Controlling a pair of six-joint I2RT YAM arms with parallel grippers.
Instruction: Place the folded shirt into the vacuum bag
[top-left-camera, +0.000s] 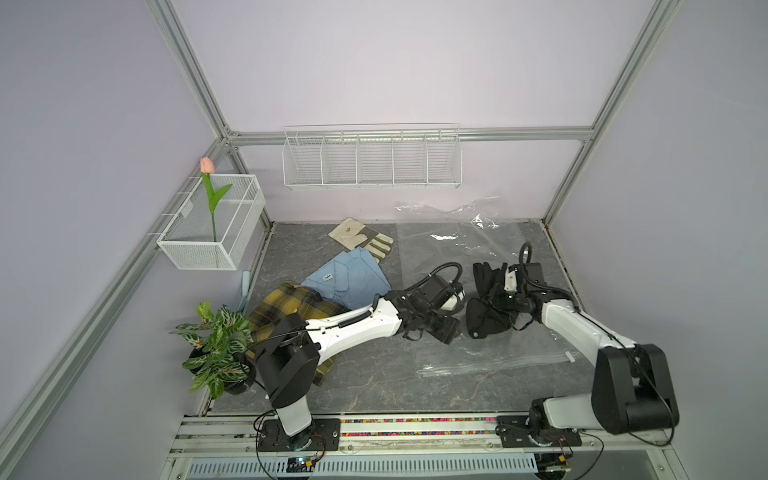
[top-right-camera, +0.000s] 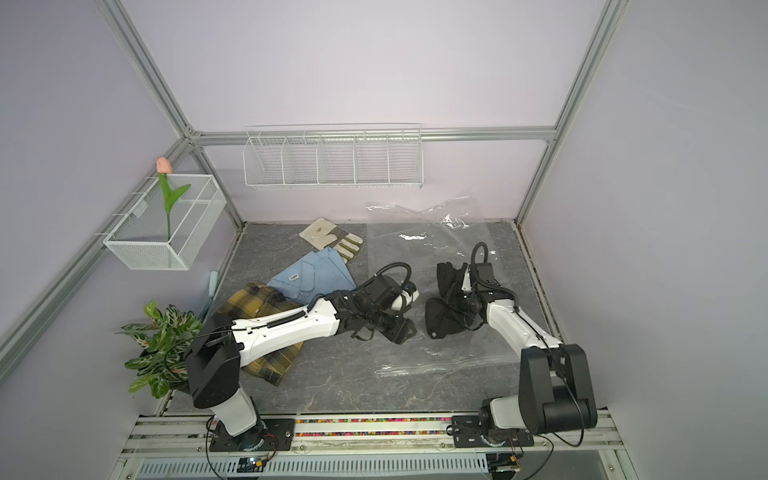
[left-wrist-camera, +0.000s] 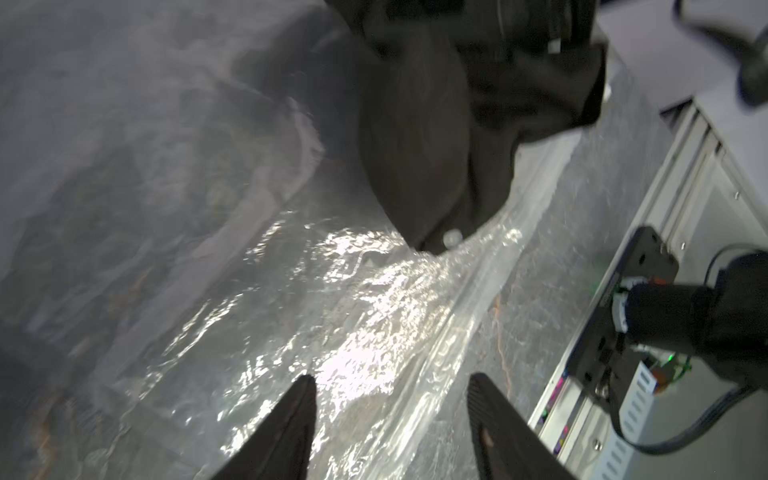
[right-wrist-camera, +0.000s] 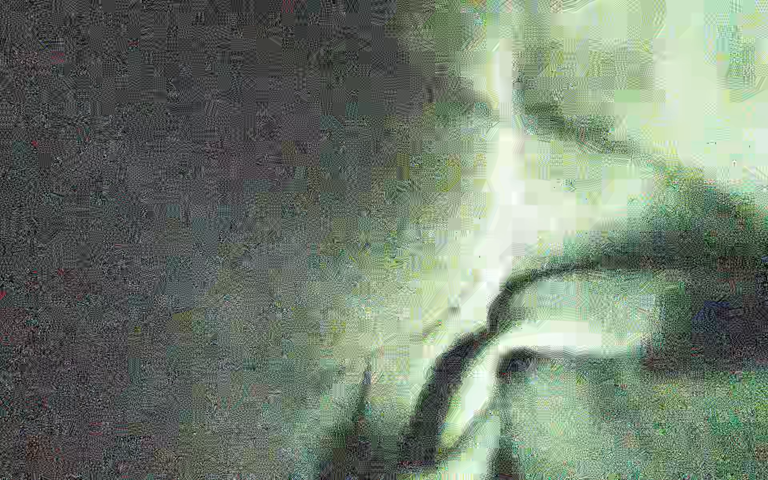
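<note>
The clear vacuum bag (top-left-camera: 440, 248) lies flat on the grey table, reaching up the back wall. On it my right gripper (top-left-camera: 509, 294) is shut on dark folded cloth (top-left-camera: 488, 320), held at the bag's right part. The same cloth (left-wrist-camera: 424, 160) hangs over the shiny plastic in the left wrist view. My left gripper is over the bag, left of the cloth, fingers apart with nothing between them. The right wrist view is too garbled to read.
A blue shirt (top-left-camera: 344, 276), a yellow plaid cloth (top-left-camera: 284, 300) and gloves (top-left-camera: 352, 232) lie at the left. A potted plant (top-left-camera: 212, 344) stands at the left edge. Wire baskets hang on the back and left walls.
</note>
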